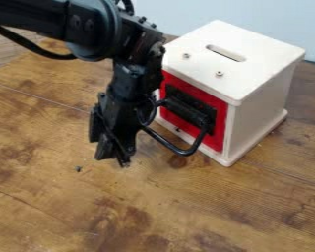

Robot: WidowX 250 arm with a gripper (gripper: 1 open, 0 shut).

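A black robot gripper (pixel 114 146) hangs low over the wooden table at the left of a white wooden box (pixel 239 69). Its fingers point down; whether they are open or shut is hard to make out. The box has a red front panel (pixel 215 138) with a dark, recessed-looking middle, partly hidden by the arm and a black cable. Its top has a slot and small metal fittings.
The wooden table (pixel 157 212) is clear in the foreground and at the left, apart from a small dark speck below the gripper. A pale wall stands behind the box at the upper right.
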